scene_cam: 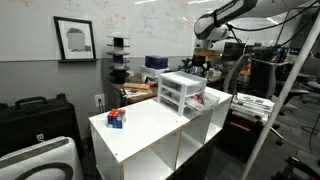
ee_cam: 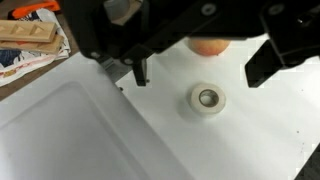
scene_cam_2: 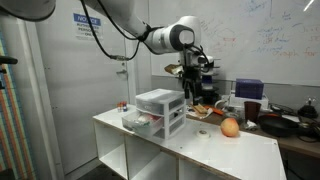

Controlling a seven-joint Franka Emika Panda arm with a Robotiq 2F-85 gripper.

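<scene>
My gripper (scene_cam_2: 194, 100) hangs above the white counter, close to the drawer unit, its fingers open and empty. In the wrist view a roll of tape (ee_cam: 207, 98) lies flat on the counter between and beyond the dark fingers. An orange round object (ee_cam: 209, 46) sits further up in that view, partly hidden by the gripper; in exterior view 2 the same orange object (scene_cam_2: 229, 127) rests on the counter right of the gripper. The white drawer unit (scene_cam_2: 160, 102) stands just left of the gripper, a lower drawer pulled out.
A red and blue box (scene_cam: 116, 118) stands at the counter's near end. Behind the counter are wooden pieces (ee_cam: 28, 32) and a dark pan (scene_cam_2: 278, 125). The white counter (scene_cam_2: 240, 155) holds the orange object and the roll of tape on its right side in exterior view 2.
</scene>
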